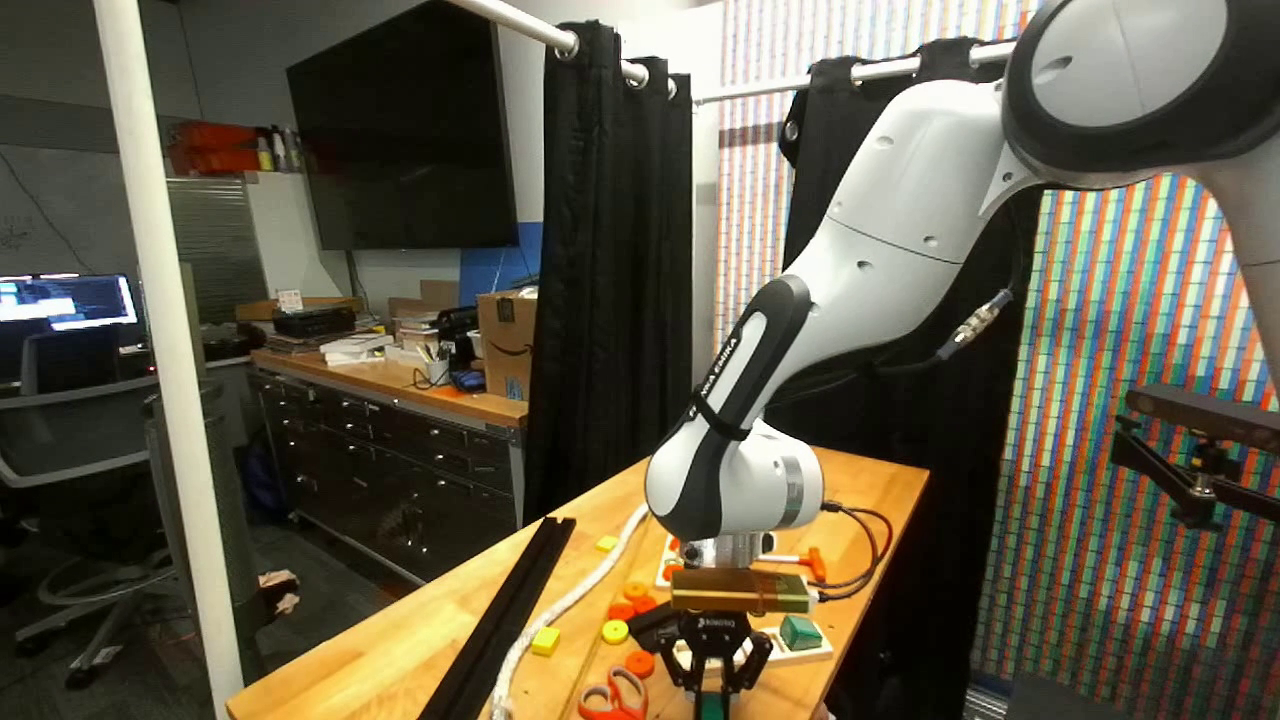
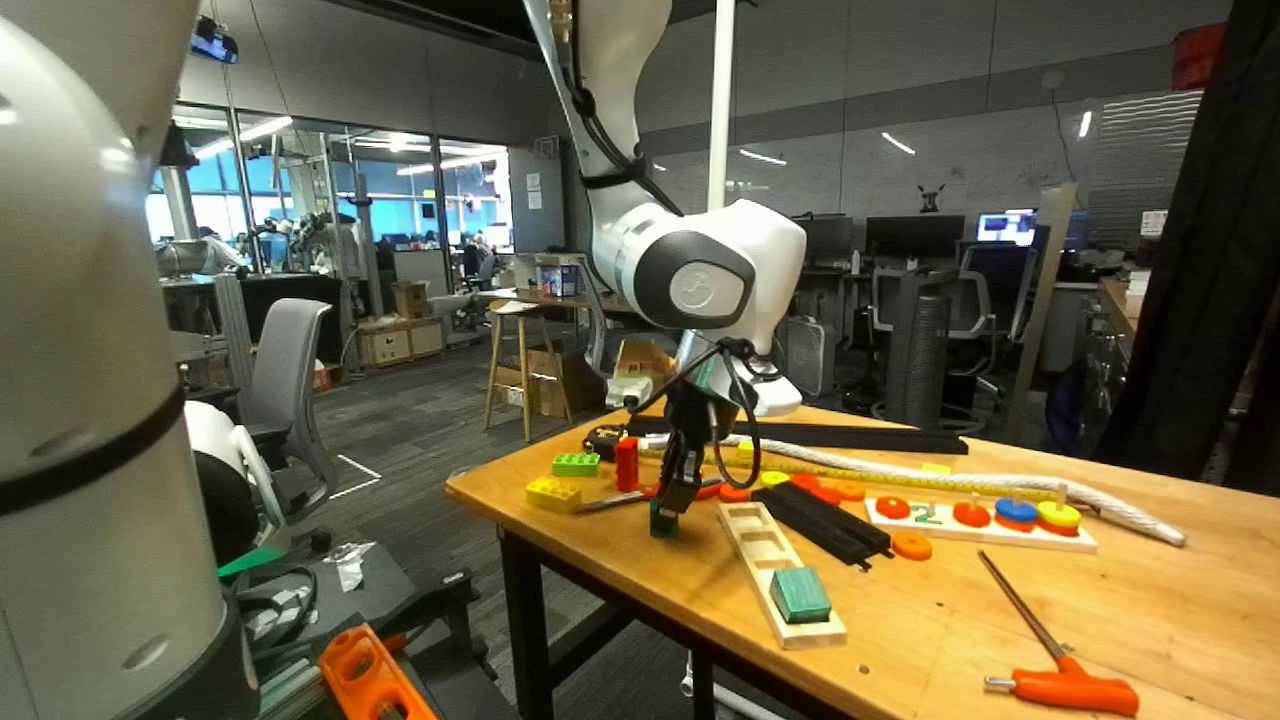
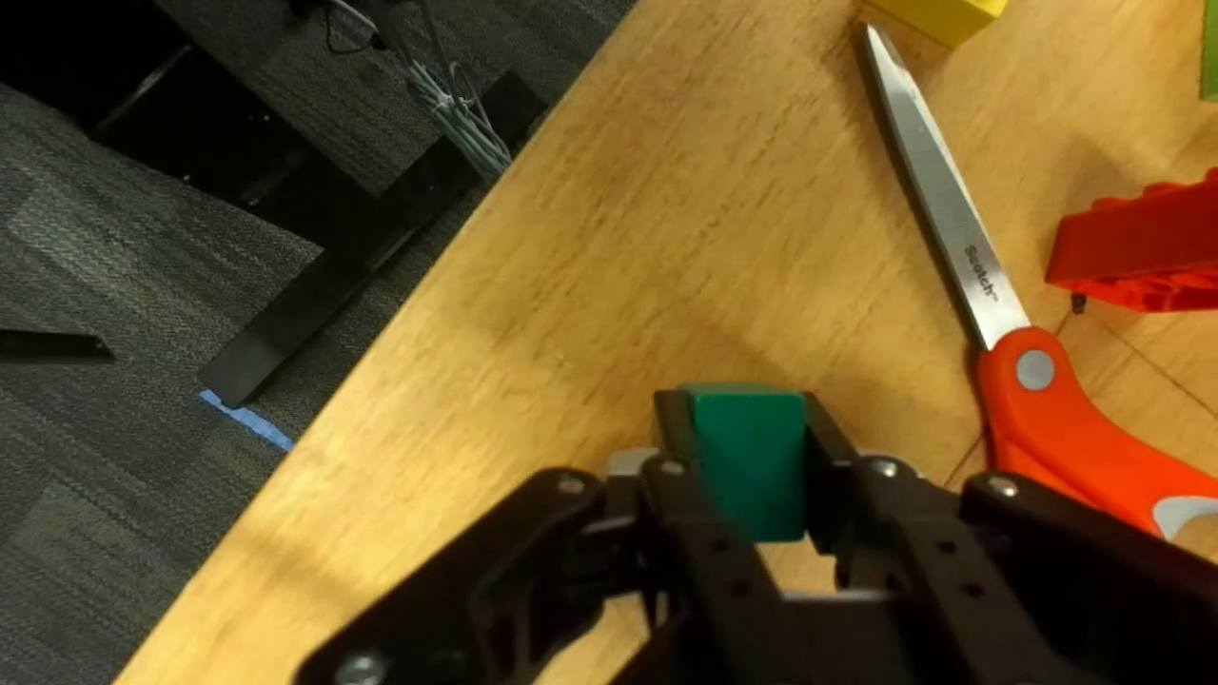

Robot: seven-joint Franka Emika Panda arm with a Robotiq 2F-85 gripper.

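Observation:
Between the fingers of my gripper is a small green block (image 3: 750, 457), gripped from both sides. In exterior view 2 the gripper (image 2: 667, 504) points down at the table, with the green block (image 2: 662, 521) at its tips, at or close to the wood; whether it touches I cannot tell. To the right of it in that view lies a wooden tray (image 2: 746, 524) with several compartments. Another green block (image 2: 800, 595) sits at the tray's near end.
Scissors (image 3: 1035, 411) with orange handles lie right beside my gripper. A red brick (image 2: 626, 463), a yellow brick (image 2: 553, 493) and a green brick (image 2: 576, 463) stand close by. The table's edge (image 3: 394, 314) is near. A T-handled tool (image 2: 1064, 684) lies front right.

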